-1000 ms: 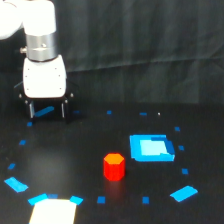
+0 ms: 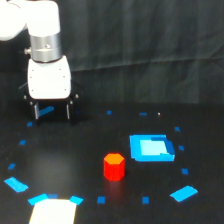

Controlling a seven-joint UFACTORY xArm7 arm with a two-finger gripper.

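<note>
A glossy red hexagonal block (image 2: 114,168) stands alone on the dark table, right of the lower middle. Behind it and to the right lies a blue square frame or shallow tray (image 2: 136,155) with a white centre. My gripper (image 2: 53,112) hangs at the upper left under the white arm, well away from both. Its dark fingers appear spread apart, one at each side, with a bit of blue tape visible between them and nothing held. Fine detail at the fingertips is lost against the black background.
A cream-coloured square thing (image 2: 53,212) is cut off by the bottom edge at the left. Blue tape strips (image 2: 184,193) and small blue marks lie around the tabletop. Between my gripper and the red block the table is clear. A black curtain (image 2: 150,50) hangs behind.
The arm and gripper have shifted slightly to the right. The red block, the blue square and the cream-coloured thing have stayed in place.
</note>
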